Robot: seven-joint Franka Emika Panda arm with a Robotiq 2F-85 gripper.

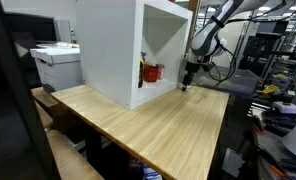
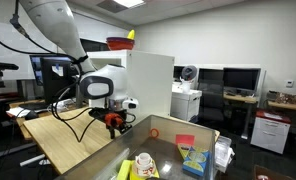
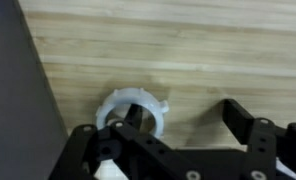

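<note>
A white ring-shaped object [image 3: 158, 118], seen from above like a cup's rim with a small tab on its right, lies over the light wooden table [image 3: 188, 50]. My gripper is low above the table with its fingers apart. In the wrist view the left finger overlaps the opening of the ring, while the right finger [image 3: 229, 112] stands outside it. Between the fingers part of the ring's wall shows; contact cannot be made out. From outside, the gripper [image 1: 184, 87] is at the table's far end, small and dark.
A tall white cabinet [image 1: 106, 50] stands on the table, a red cup [image 1: 151, 73] in its open side. Its grey side [image 3: 33, 95] seems to border the wrist view. In front of the arm, a grey bin [image 2: 166, 150] holds several colourful items. The table's near part is clear.
</note>
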